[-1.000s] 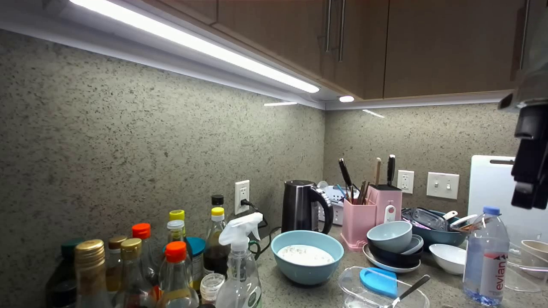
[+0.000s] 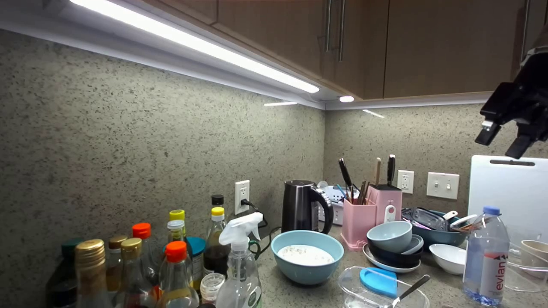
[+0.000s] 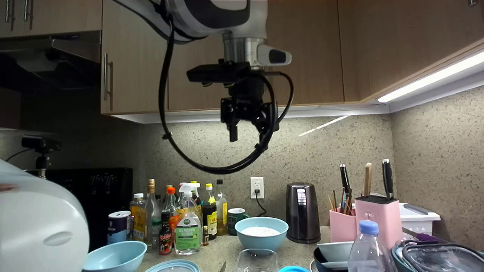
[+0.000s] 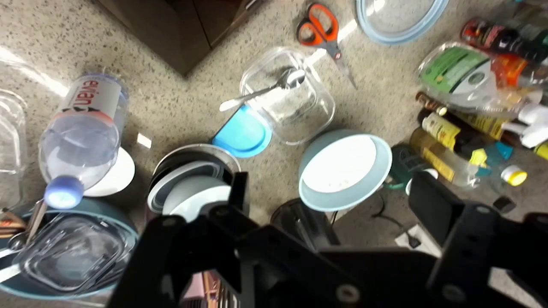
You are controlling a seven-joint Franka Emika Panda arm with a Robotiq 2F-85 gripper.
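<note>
My gripper (image 3: 248, 136) hangs high above the counter, its fingers wide apart and nothing between them. In exterior view 1 the gripper (image 2: 501, 146) shows at the right edge, above the evian bottle (image 2: 486, 262). A light blue bowl (image 3: 245, 225) with white contents stands on the counter near the wall, in front of the black kettle. Looking down in the wrist view, the bowl (image 4: 381, 169) lies beyond the fingertips, well below. A clear container (image 4: 329, 105) with a spoon (image 4: 241, 101) across it sits beside a blue lid (image 4: 245, 134). Orange-handled scissors (image 4: 324, 31) lie nearby.
Bottles, including a spray bottle (image 3: 187, 229), crowd the wall side. A black kettle (image 3: 303, 213), a pink knife block (image 3: 379, 222) and stacked bowls (image 2: 393, 236) stand towards the corner. Upper cabinets (image 3: 304, 54) hang behind the arm. Speckled counter (image 4: 195, 110) shows between the items.
In exterior view 1 my gripper has risen and turned, so both fingers now show, spread apart. The things on the counter have not moved.
</note>
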